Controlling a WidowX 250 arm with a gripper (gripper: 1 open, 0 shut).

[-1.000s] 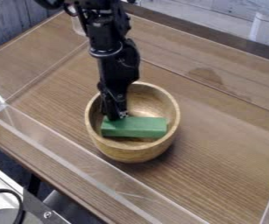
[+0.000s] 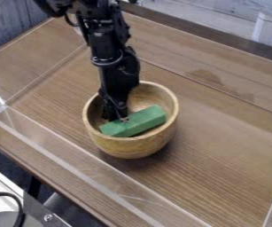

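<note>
A wooden bowl sits in the middle of the table. Inside it lies a green block, tilted diagonally along the bowl's front floor. My black gripper reaches down from the top into the left part of the bowl, its tip right beside the block's left end. It looks shut; whether it touches the block is hard to tell.
Bare wooden table surrounds the bowl, with free room to the right and behind. At the lower left, past the table's edge, are white and dark objects with a cable.
The block has turned from level to diagonal, its right end higher. The gripper has shifted slightly down, and the bowl has moved a little left.
</note>
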